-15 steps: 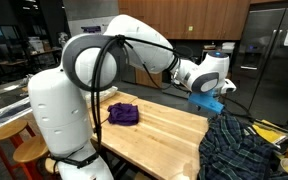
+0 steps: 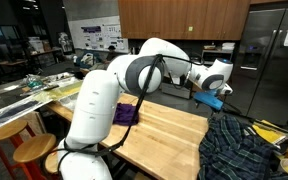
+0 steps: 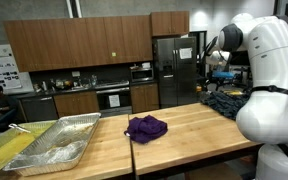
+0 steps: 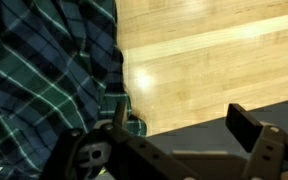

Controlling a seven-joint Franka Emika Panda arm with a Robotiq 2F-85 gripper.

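Observation:
My gripper stands open in the wrist view, its dark fingers wide apart with nothing between them. A dark blue-green plaid cloth (image 4: pixel 49 85) fills the left of that view, and bare wood lies to its right. In the first exterior view the gripper (image 2: pixel 220 100) hangs above the table near the rear end of the crumpled plaid cloth (image 2: pixel 239 150). A purple cloth (image 3: pixel 147 128) lies bunched on the wooden table, well away from the gripper.
Foil trays (image 3: pixel 59 143) sit at the table's left side in the second exterior view. Yellow items (image 2: pixel 272 134) lie beyond the plaid cloth. Two stools (image 2: pixel 30 149) stand at the left. The middle of the table (image 2: pixel 169 135) is clear.
The arm has swung back and its elbow has changed pose, showing more of the upper arm. The gripper has shifted slightly right in view. Both cloths look unmoved.

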